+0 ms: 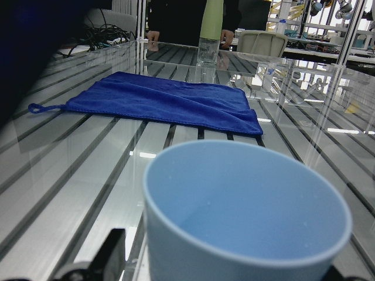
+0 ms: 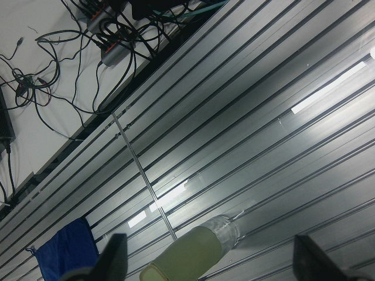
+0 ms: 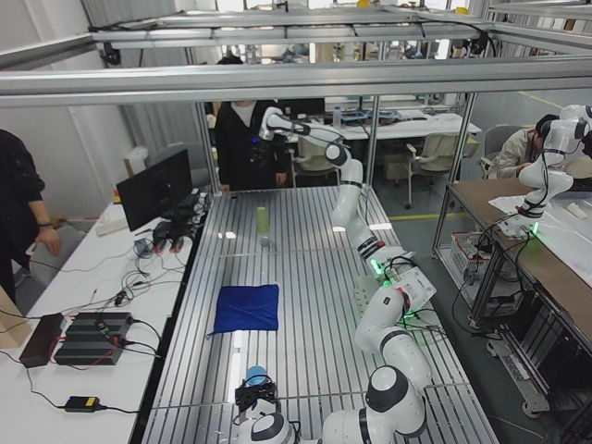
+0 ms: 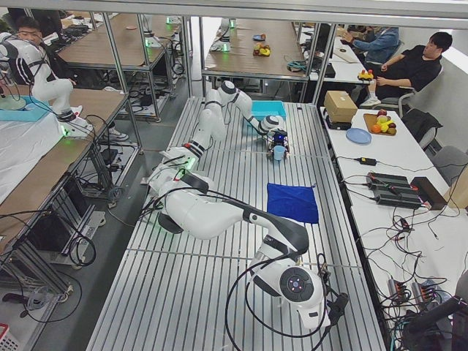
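A light blue cup (image 1: pixel 246 234) fills the lower middle of the left wrist view, right at my left gripper (image 4: pixel 278 150); whether the fingers close on it cannot be made out. A blue cloth (image 4: pixel 291 202) lies flat on the slatted table. Beyond it a green-bodied bottle with a clear end (image 3: pixel 262 219) stands upright. My right gripper (image 3: pixel 261 153) is raised above the far end of the table; in the right wrist view the bottle is below its spread, open fingers (image 2: pixel 313 263).
A blue bin (image 4: pixel 267 110) sits behind the left gripper. A side desk (image 3: pixel 55 407) holds a monitor, power units and cables along the table's edge. The slatted table is largely clear around the cloth.
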